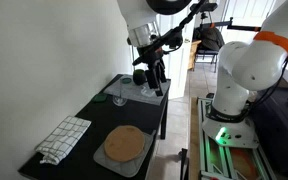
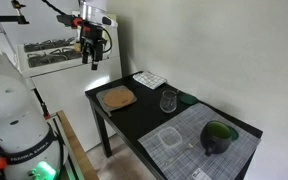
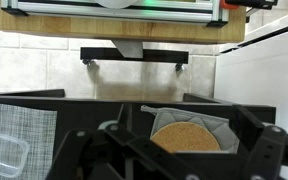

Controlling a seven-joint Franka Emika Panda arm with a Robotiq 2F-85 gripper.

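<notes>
My gripper (image 1: 156,82) hangs in the air beside the black table, well above its surface, in exterior view 1. In exterior view 2 the gripper (image 2: 93,63) is off the table's far left end. Its fingers stand apart in the wrist view, with nothing held between the dark fingers. A round brown disc (image 2: 118,97) lies on a grey pad (image 1: 106,160) on the tabletop. The same disc (image 3: 186,137) appears low in the wrist view, partly covered by the gripper.
A checkered cloth (image 2: 151,79) lies near the wall, and a clear glass (image 2: 168,101) stands mid-table. A grey mat (image 2: 189,158) carries a clear container (image 2: 169,138) and a dark mug, green inside (image 2: 218,137). Bare black tabletop (image 2: 134,117) shows between them.
</notes>
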